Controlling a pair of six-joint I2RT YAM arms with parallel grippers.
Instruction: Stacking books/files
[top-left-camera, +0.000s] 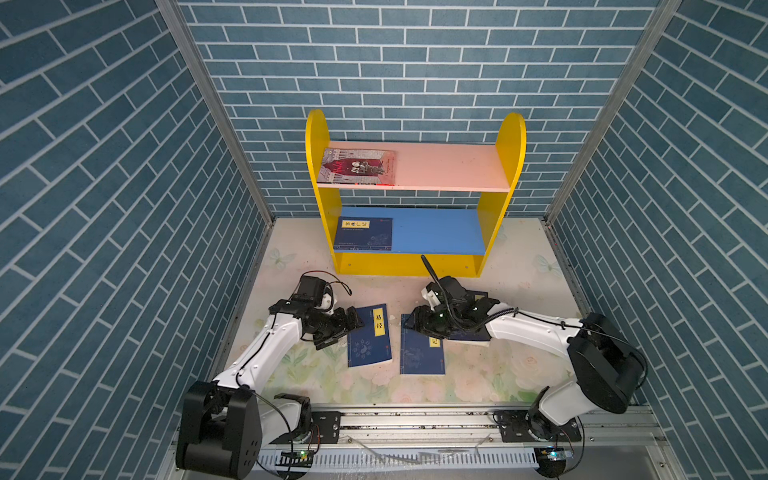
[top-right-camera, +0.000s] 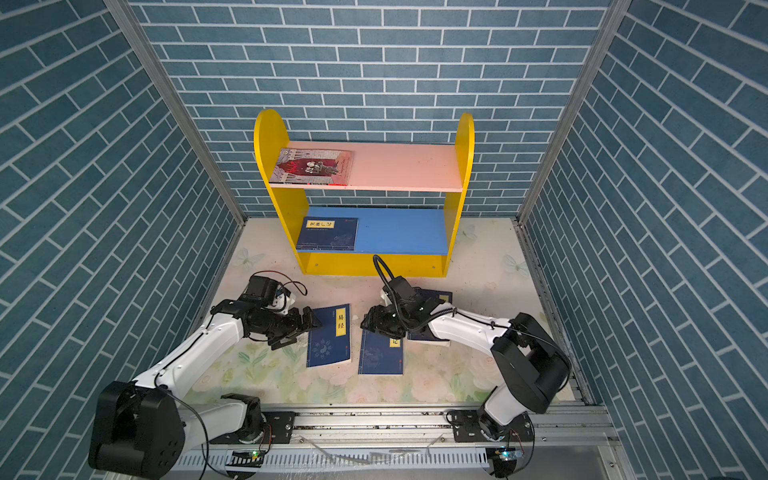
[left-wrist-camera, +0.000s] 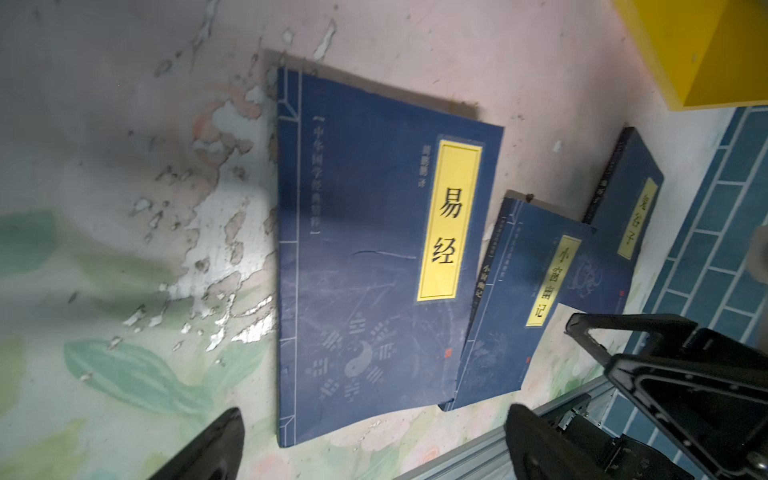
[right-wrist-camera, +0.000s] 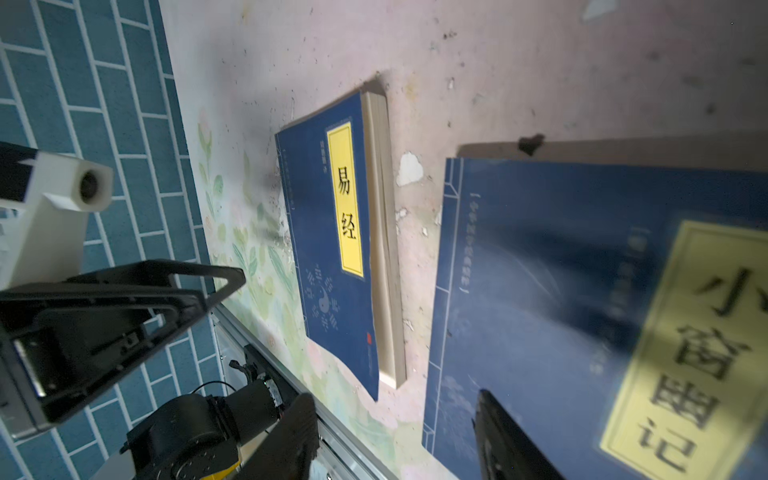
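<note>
Three blue books lie flat and apart on the table. The left one (left-wrist-camera: 368, 240), with a yellow title label, has my left gripper (top-left-camera: 352, 324) above its left edge, open and holding nothing. Over the upper part of the middle book (top-left-camera: 421, 357) is my right gripper, its fingers (right-wrist-camera: 512, 440) partly spread, with only the book's edge and bare table seen below the gap. The right book (top-right-camera: 436, 297) is partly covered by the right arm in both top views. In the left wrist view the right book (left-wrist-camera: 628, 224) is farthest away.
A yellow-sided shelf (top-left-camera: 409, 264) stands at the back. A red patterned book (top-left-camera: 357, 167) lies at the left of its pink upper board, another blue book (top-left-camera: 364, 234) at the left of the blue lower board. The right halves of both boards are bare.
</note>
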